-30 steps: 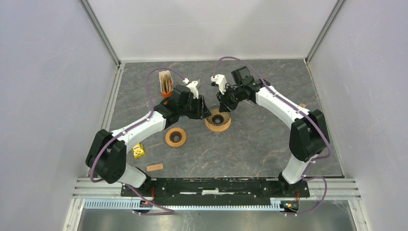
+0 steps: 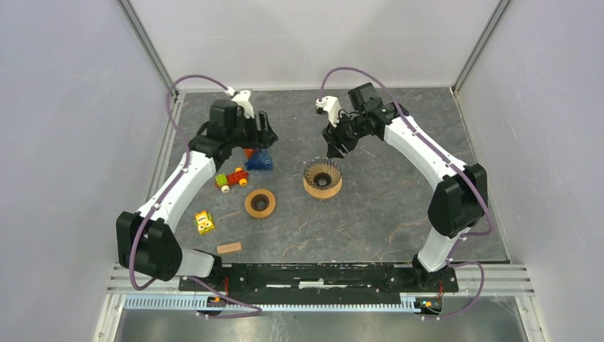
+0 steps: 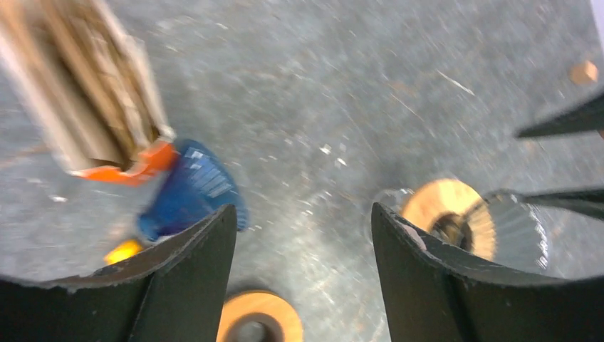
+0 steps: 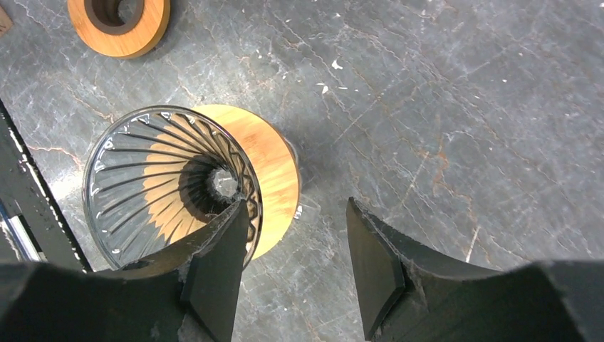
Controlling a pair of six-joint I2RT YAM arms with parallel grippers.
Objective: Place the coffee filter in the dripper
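Observation:
The clear ribbed dripper [image 2: 323, 173] sits on a wooden-ringed base [image 4: 275, 185] near the table's middle; no filter shows inside it. In the right wrist view, my right gripper is open just above and beside its rim. My left gripper is open with nothing between its fingers, raised left of the dripper. In the left wrist view, paper filters [image 3: 89, 92] stand in an orange-based holder, blurred, beside a blue cone [image 3: 192, 185]; the left arm mostly hides them in the top view.
A second wooden ring [image 2: 261, 212] lies front-left of the dripper. Toy bricks [image 2: 235, 178], a yellow toy [image 2: 204, 222] and a wooden block [image 2: 229, 247] lie at the left. The table right of the dripper is clear.
The left arm has moved up and left, away from the dripper and over the filter holder, uncovering the toys. The right gripper has shifted slightly up and right, off the dripper's top.

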